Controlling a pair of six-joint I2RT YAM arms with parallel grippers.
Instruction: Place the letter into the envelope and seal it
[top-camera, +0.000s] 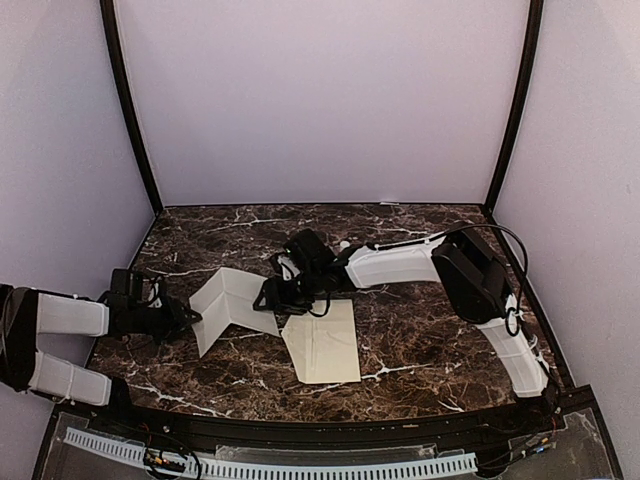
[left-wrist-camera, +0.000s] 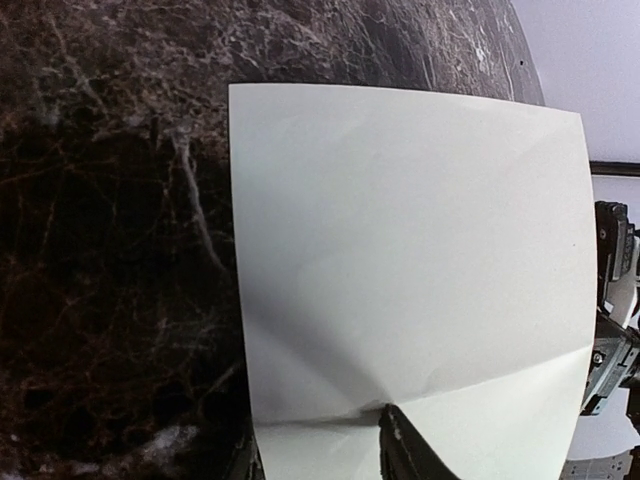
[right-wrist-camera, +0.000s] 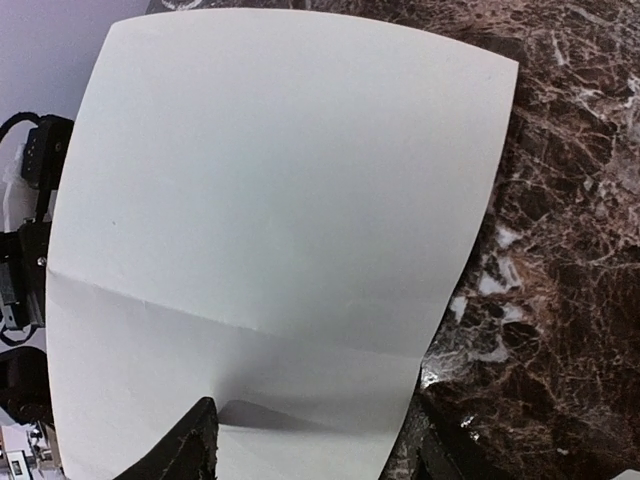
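The white letter (top-camera: 228, 300) stretches between my two grippers, left of the envelope, bent up along its middle crease. My left gripper (top-camera: 194, 318) is shut on the letter's left edge; in the left wrist view the sheet (left-wrist-camera: 410, 240) rises from between the fingers. At the opposite edge my right gripper (top-camera: 268, 302) stands open, with part of the sheet (right-wrist-camera: 280, 180) between its spread fingers. The cream envelope (top-camera: 332, 345) lies flat on the table to the right, its pointed flap (top-camera: 298, 350) toward the letter.
Dark marble table (top-camera: 440, 350) is otherwise clear on the right and along the back. The right arm (top-camera: 395, 267) reaches across above the envelope's far edge. A small white object (top-camera: 345, 244) shows behind that arm.
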